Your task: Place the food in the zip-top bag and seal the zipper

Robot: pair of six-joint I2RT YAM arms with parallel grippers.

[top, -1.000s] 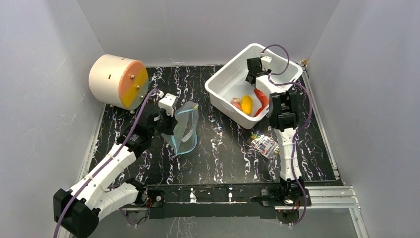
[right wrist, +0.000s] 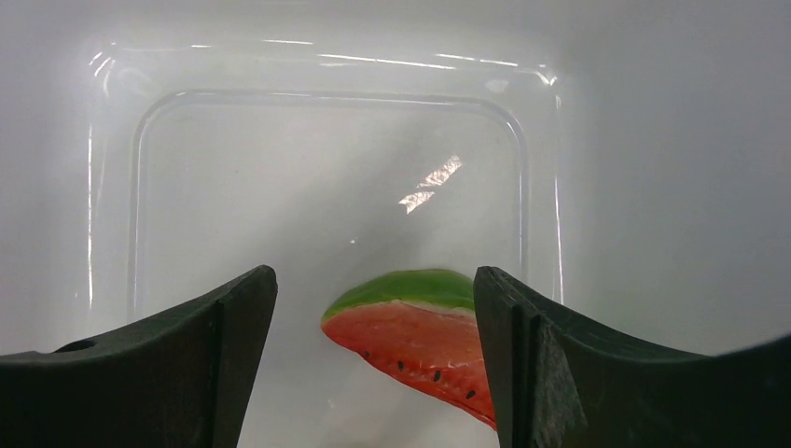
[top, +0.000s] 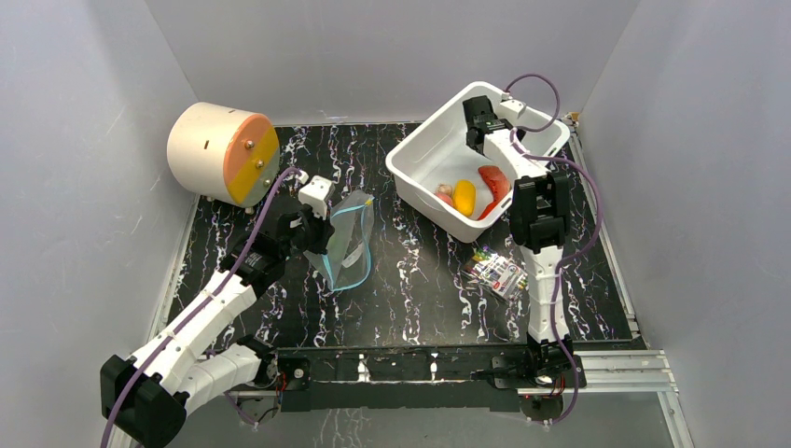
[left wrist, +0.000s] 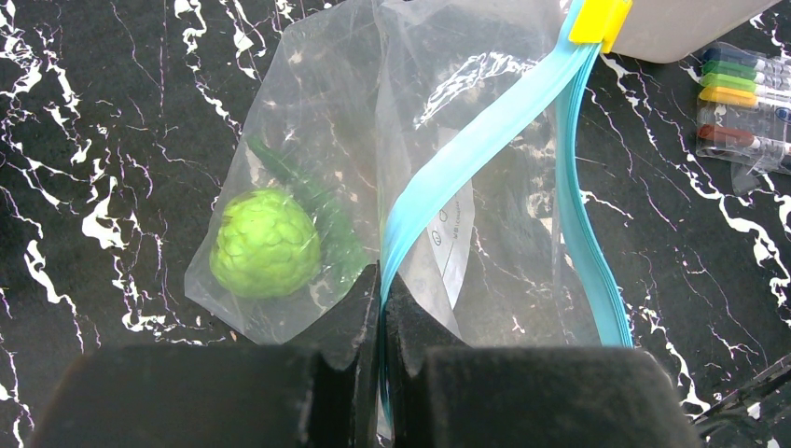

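Observation:
The clear zip top bag [top: 350, 243] lies on the marble table, its cyan zipper [left wrist: 476, 140] rising to a yellow slider [left wrist: 597, 19]. My left gripper is shut on the zipper edge. Inside the bag a green round food [left wrist: 264, 243] and a long green piece [left wrist: 308, 196] show. In the white bin [top: 420, 159], my right gripper stands open over a watermelon slice [right wrist: 401, 336], nothing between its fingers. A yellow food [top: 464, 196], red pieces [top: 494, 182] and a pinkish round one [top: 444, 191] lie in the bin.
A white cylinder [top: 210, 149] with an orange and yellow face stands at the back left. A packet of markers [top: 494, 273] lies below the bin on the right. Table between bag and markers is bare. Grey walls enclose the table.
My right gripper has shifted slightly inside the bin since a second ago. The left arm and the bag are unchanged.

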